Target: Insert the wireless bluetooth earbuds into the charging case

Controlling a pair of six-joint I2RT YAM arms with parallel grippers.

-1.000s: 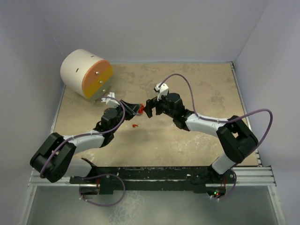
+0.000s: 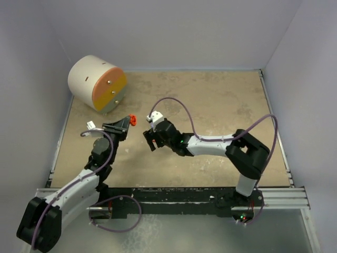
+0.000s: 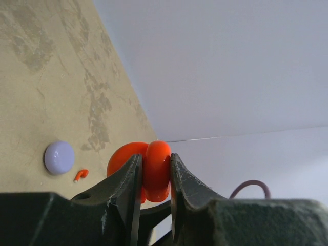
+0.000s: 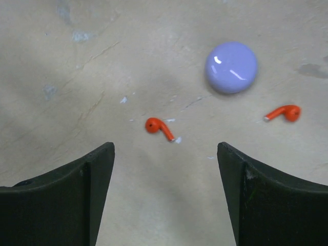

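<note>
My left gripper is shut on a red rounded piece [image 3: 156, 177], probably the charging case; a second red rounded part shows behind it, and its inside is hidden. In the top view that red piece [image 2: 132, 120] is held above the table at left of centre. Open and empty, my right gripper points down at the table. One red earbud [image 4: 159, 128] lies just beyond the gap between its fingers. Another red earbud [image 4: 285, 113] lies farther right. The left wrist view shows one earbud [image 3: 81, 175].
A round purple object [image 4: 231, 67] sits between and beyond the two earbuds. At the back left stands a large white drum [image 2: 87, 79] with an orange and yellow face. The right half of the table [image 2: 231, 100] is clear.
My left gripper has moved left and toward the front with the red piece. My right gripper has moved left and nearer the front, now covering the earbud area in the top view.
</note>
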